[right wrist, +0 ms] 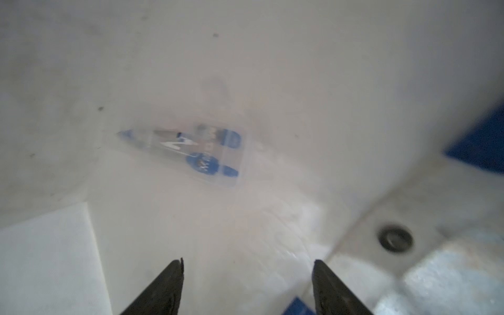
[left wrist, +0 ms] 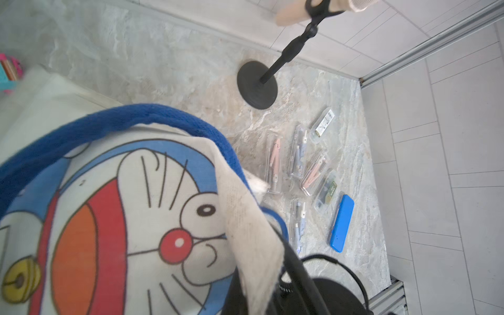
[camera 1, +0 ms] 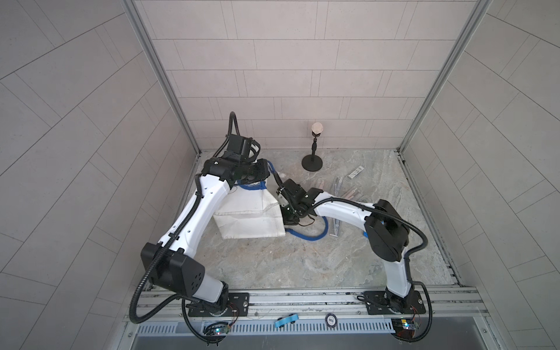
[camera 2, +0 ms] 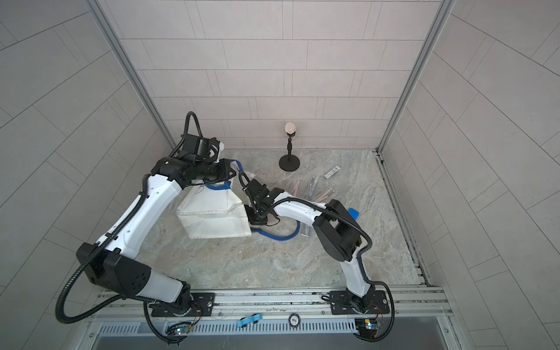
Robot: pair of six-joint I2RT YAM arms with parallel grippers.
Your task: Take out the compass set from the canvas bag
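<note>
A white canvas bag (camera 1: 248,218) with blue handles and a printed cartoon face (left wrist: 178,210) is raised at the middle left. My left gripper (camera 1: 256,172) is at its top, shut on the canvas edge, which shows at the bottom of the left wrist view. My right gripper is inside the bag's mouth at its right side, part open with nothing between its fingers. Ahead of it, in the right wrist view, a clear plastic pack (right wrist: 210,155) with blue parts, a compass set, lies on the white lining, slightly blurred.
A black stand (camera 1: 312,160) stands at the back. Several clear stationery packs (left wrist: 296,152) and a blue case (left wrist: 341,223) lie to the right. A colourful item (left wrist: 8,73) is at the far left of the left wrist view. The front of the table is clear.
</note>
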